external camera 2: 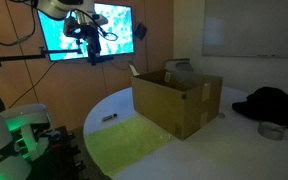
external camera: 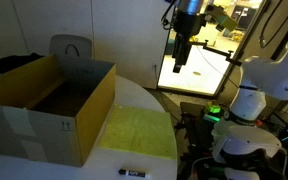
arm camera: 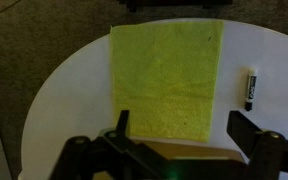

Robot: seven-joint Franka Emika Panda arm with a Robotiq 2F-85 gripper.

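Note:
My gripper is open high above the white table, with no object between its fingers. A yellow cloth (arm camera: 166,75) lies spread flat on the table below it. Beside the cloth rests a black and white marker (arm camera: 251,90) with one dark end, apart from it. In the first exterior view the marker (external camera: 132,173) shows at the bottom edge, on the near side of the cloth (external camera: 139,132). An open cardboard box (external camera 2: 192,112) stands along another side of the cloth; most of its inside is hidden.
Past the box, a black cloth-like item (external camera 2: 274,106) and a small grey round object (external camera 2: 271,130) lie on the table. A chair (external camera: 72,45) stands behind the table. The white tabletop (external camera 2: 219,155) has bare room in front of the box.

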